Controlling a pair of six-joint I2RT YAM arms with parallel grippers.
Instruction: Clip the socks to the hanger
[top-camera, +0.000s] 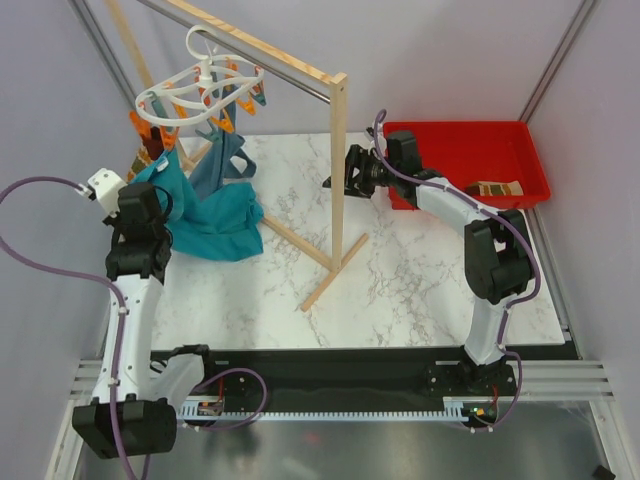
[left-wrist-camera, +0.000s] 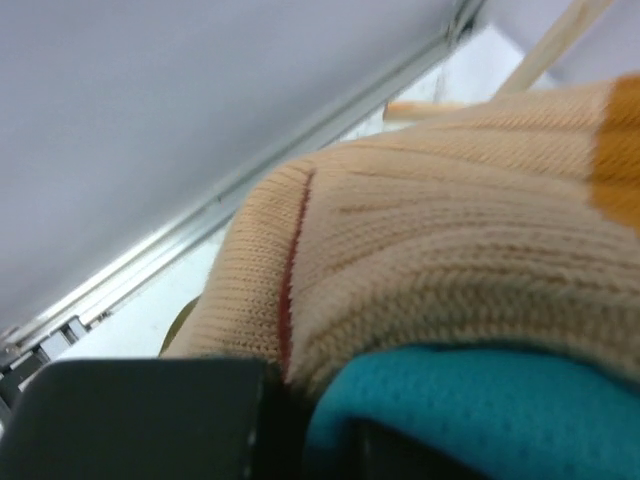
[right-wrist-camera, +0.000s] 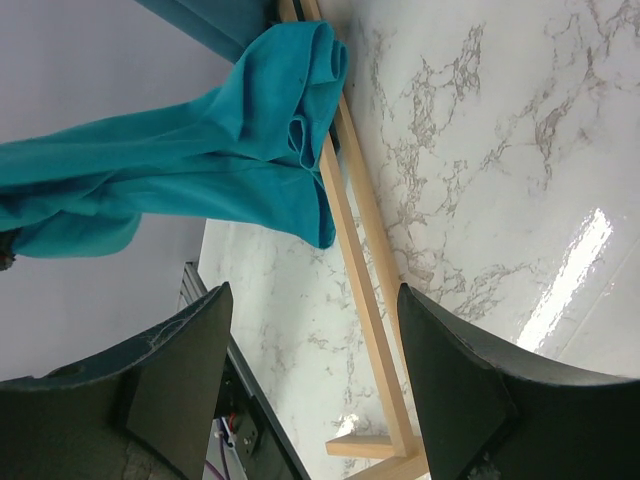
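Note:
My left gripper is shut on a teal cloth, below the left side of the white hanger. The cloth spreads to the right from the gripper, its far part drooping. In the left wrist view the teal cloth lies by the dark finger, and a beige ribbed sock with a mustard patch fills the view above it. Orange and teal clips hang from the hanger; a blue-grey garment hangs below them. My right gripper is open and empty.
A wooden stand with a metal rail carries the hanger; its post rises between my arms. At the back right, a red bin holds a beige-brown sock. The marble table is clear in front.

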